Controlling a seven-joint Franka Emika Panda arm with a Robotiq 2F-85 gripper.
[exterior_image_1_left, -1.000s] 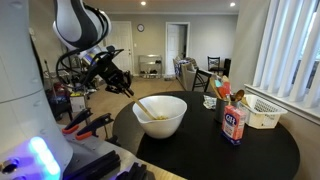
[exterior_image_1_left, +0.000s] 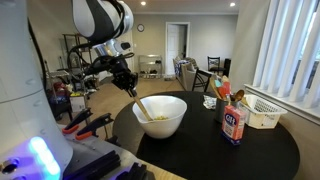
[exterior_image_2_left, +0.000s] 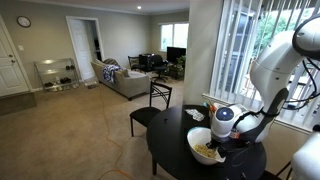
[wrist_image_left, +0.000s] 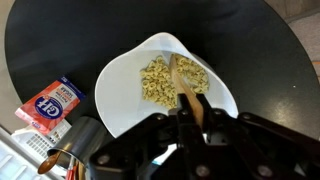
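Note:
My gripper is shut on a wooden utensil (wrist_image_left: 180, 80), whose handle runs between the fingers. In exterior view 1 that handle slants from the gripper (exterior_image_1_left: 131, 92) over the near rim and down into the white bowl (exterior_image_1_left: 166, 117). Its far end rests among pale yellow-green pieces (wrist_image_left: 158, 82) on the bottom of the bowl (wrist_image_left: 116, 98) in the wrist view; the shape of that end is partly buried. From exterior view 2 the arm stands over the bowl (exterior_image_2_left: 197, 140) and hides part of it.
On the round black table (exterior_image_1_left: 220, 150) stand a red and blue box (exterior_image_1_left: 233, 124) and a metal pot with utensils (wrist_image_left: 80, 142). A white basket (exterior_image_1_left: 262, 112) is farther back. Bare tabletop lies between bowl and box.
The arm's wrist has risen and swung slightly to the right over the bowl. The utensil, still held, stands steeper than before. Bowl and box have stayed in place.

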